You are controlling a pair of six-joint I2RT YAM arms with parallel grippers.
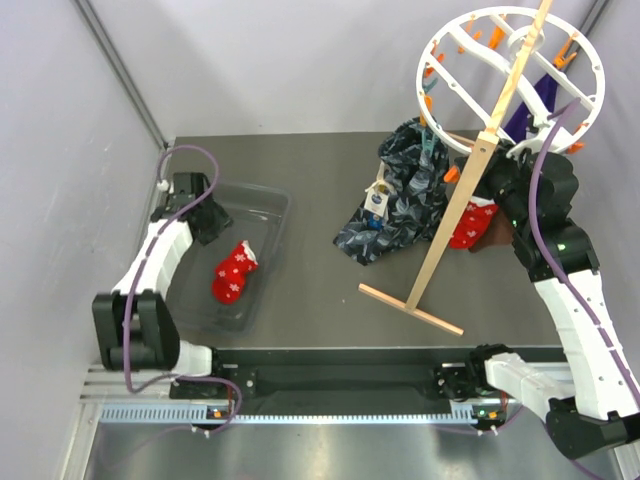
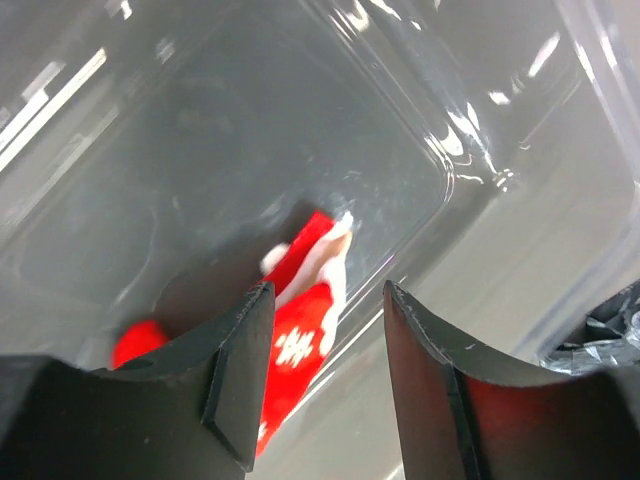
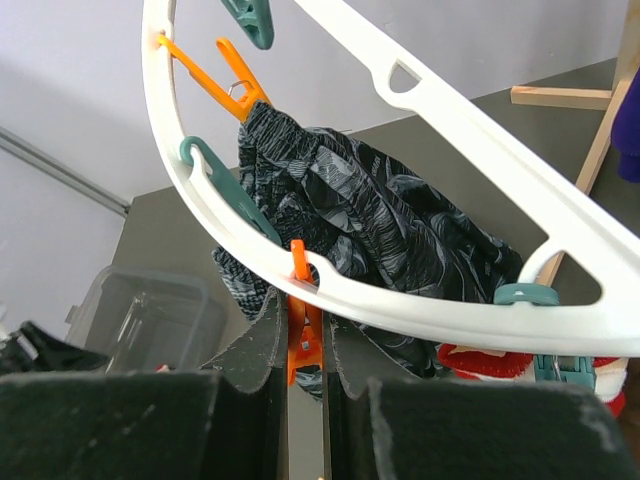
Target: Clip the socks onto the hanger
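A red sock with white snowflakes [image 1: 233, 270] [image 2: 300, 350] lies in the grey plastic bin [image 1: 275, 210]. My open left gripper [image 1: 215, 225] hangs over it, nothing between its fingers. My right gripper is shut on an orange clip [image 3: 300, 262] on the white round hanger [image 1: 450, 30] [image 3: 520, 325]. Dark patterned fabric [image 1: 390, 220] [image 3: 370, 210] hangs from the hanger, with red socks [image 1: 470, 225] [image 3: 485, 362] behind the wooden stand.
The wooden stand [image 1: 430, 270] has its foot on the right of the table. Purple fabric [image 3: 630, 130] hangs further back. The table between bin and stand [image 1: 310, 300] is clear.
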